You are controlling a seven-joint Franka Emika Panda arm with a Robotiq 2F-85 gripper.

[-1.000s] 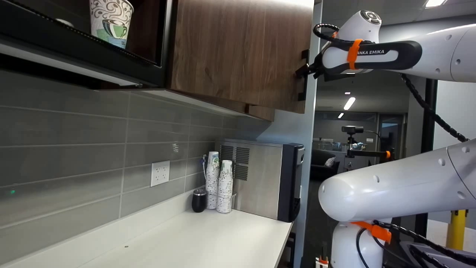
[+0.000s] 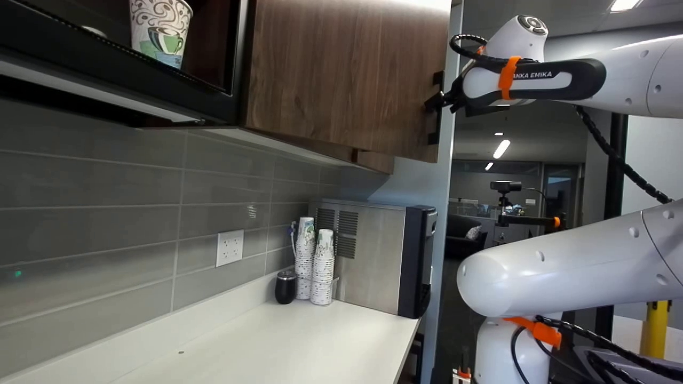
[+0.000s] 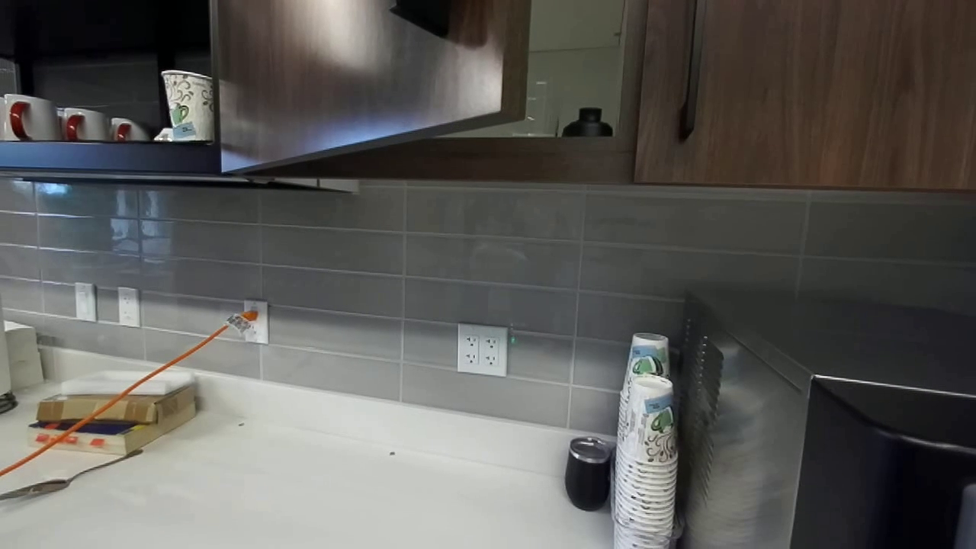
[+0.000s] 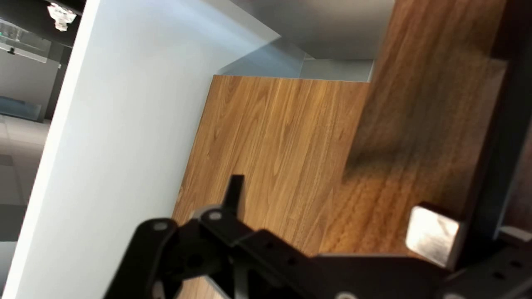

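Note:
The wooden cabinet door [image 2: 346, 70] stands swung out from its cabinet, its edge free in exterior view 2. Its black handle [image 2: 433, 137] is near the outer edge. My gripper [image 2: 445, 104] is up at this handle, fingers apart. In the wrist view one black finger [image 4: 233, 194] stands well clear to the left, in front of the wood. The long dark handle [image 4: 498, 149] runs down the right side, close to the gripper's other side. Whether that side touches the handle, I cannot tell.
Stacked paper cups [image 3: 646, 467], a black tumbler [image 3: 587, 476] and a steel machine [image 2: 371, 256] stand on the white counter [image 2: 275, 345]. An open shelf with mugs [image 3: 32, 119] adjoins the door. A pale side panel [image 4: 124, 124] is at left in the wrist view.

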